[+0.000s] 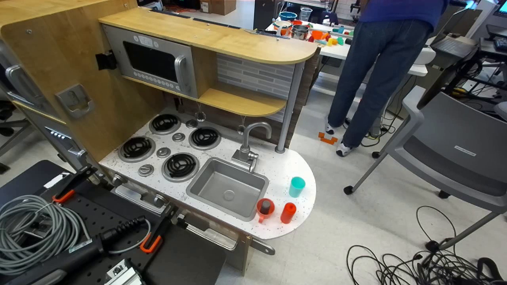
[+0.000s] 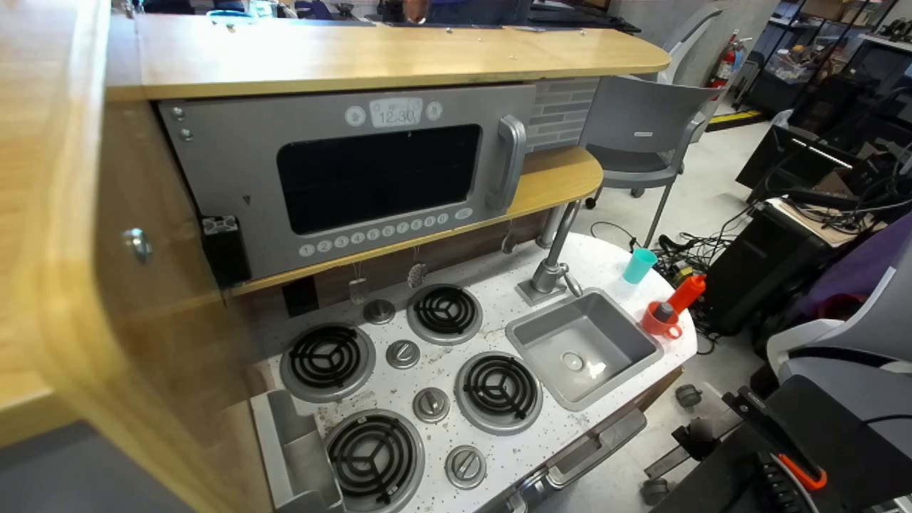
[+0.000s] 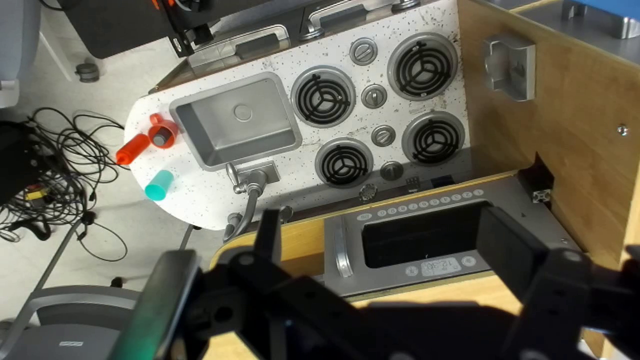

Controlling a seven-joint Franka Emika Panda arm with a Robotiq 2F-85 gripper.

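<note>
My gripper is visible only in the wrist view, with its dark fingers (image 3: 508,245) spread wide and nothing held between them. It hangs above the toy kitchen, in front of the microwave (image 3: 348,252), whose door is closed. On the counter's rounded end stand a teal cup (image 1: 297,187), an orange-red bottle (image 1: 288,213) and a red cup (image 1: 269,205). Inside the red cup is a small dark object (image 1: 265,207), too small to name. The grey sink (image 2: 551,342) beside them is empty.
Bare burners (image 2: 498,389) and knobs cover the stove side. A curved faucet (image 1: 245,140) rises behind the sink, under the wooden shelf (image 1: 242,100). A support post (image 1: 290,104) stands at the counter's rounded end. A person (image 1: 375,61) stands beyond the kitchen at a cluttered table.
</note>
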